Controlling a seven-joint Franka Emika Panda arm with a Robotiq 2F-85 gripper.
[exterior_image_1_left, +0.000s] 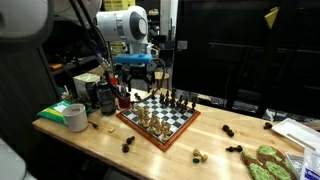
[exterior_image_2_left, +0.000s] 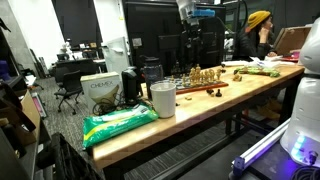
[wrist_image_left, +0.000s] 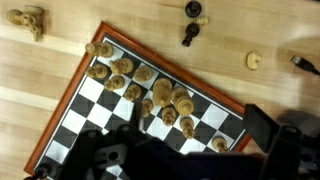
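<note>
Above the chessboard (exterior_image_1_left: 170, 107) hangs my gripper (exterior_image_1_left: 142, 78), its two dark fingers spread wide. In the wrist view the gripper is open, and no piece is held between the fingers. Light wooden chess pieces (wrist_image_left: 162, 93) stand grouped on the near side of the board, below the fingers. Dark pieces (exterior_image_1_left: 178, 102) line the board's far side. Off the board, a dark piece (wrist_image_left: 191, 33) and a light piece (wrist_image_left: 28, 22) lie on the wooden table. The gripper body hides part of the board in the wrist view.
A white container (exterior_image_1_left: 76, 117), black jars (exterior_image_1_left: 106, 98) and a green packet (exterior_image_1_left: 54, 111) crowd the table's left end. At the right lie a green patterned item (exterior_image_1_left: 266, 163) and a white tray (exterior_image_1_left: 298, 132). Tabletop with scattered chess pieces stretches right of the board.
</note>
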